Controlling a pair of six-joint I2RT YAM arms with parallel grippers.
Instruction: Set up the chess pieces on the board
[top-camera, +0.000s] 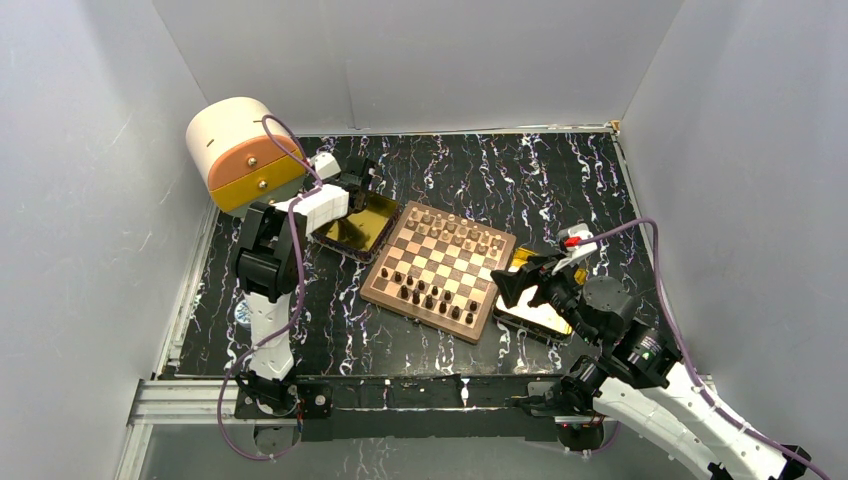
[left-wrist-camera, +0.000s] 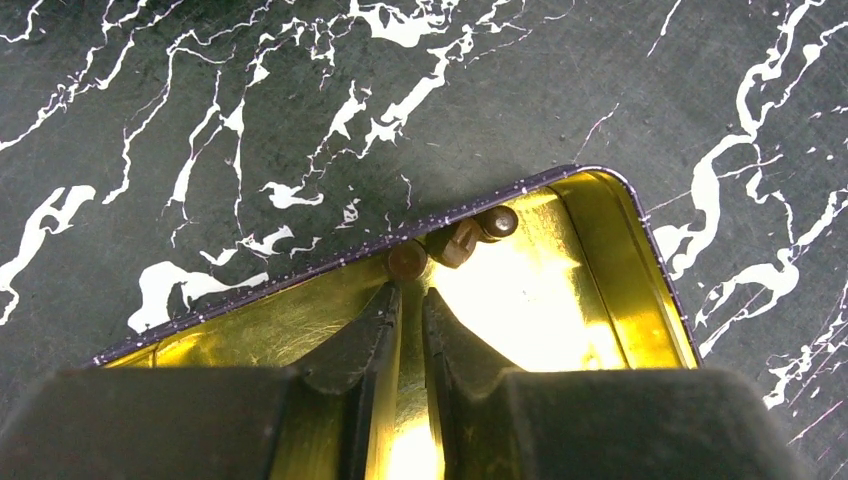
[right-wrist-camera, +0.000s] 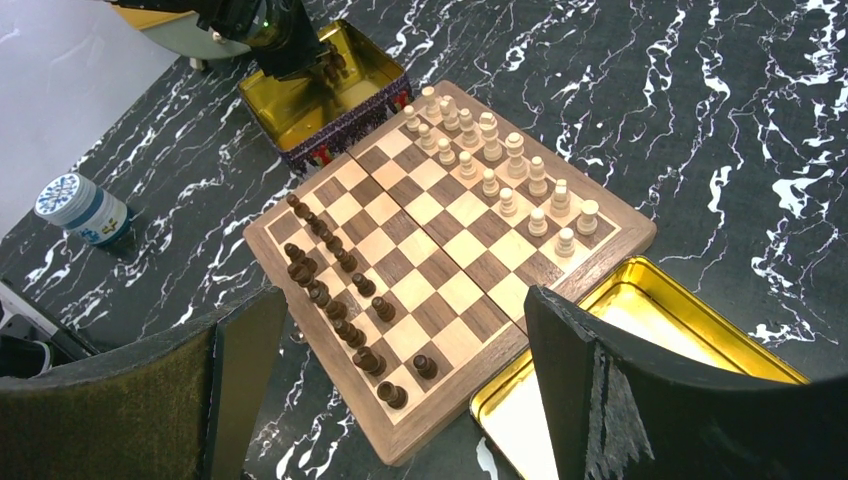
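Observation:
The wooden chessboard (right-wrist-camera: 408, 235) carries light pieces (right-wrist-camera: 515, 155) along one side and dark pieces (right-wrist-camera: 345, 330) along the opposite side. Low over the left gold tray (left-wrist-camera: 600, 230), my left gripper is part open, with a narrow gap between its tips. A round brown piece (left-wrist-camera: 407, 260) lies against the tray wall right at those tips; no grip on it shows. Two more dark bits, a faceted brown piece (left-wrist-camera: 460, 243) and a round-topped piece (left-wrist-camera: 498, 222), lie beside it. My right gripper stands wide open and empty, above the board's right side.
A second gold tray (right-wrist-camera: 660, 310) sits against the board's right edge; its visible part is bare. A small cabinet with orange and yellow drawers (top-camera: 250, 165) stands at the back left. A white-lidded jar (right-wrist-camera: 85, 208) is on the dark marbled table, left of the board.

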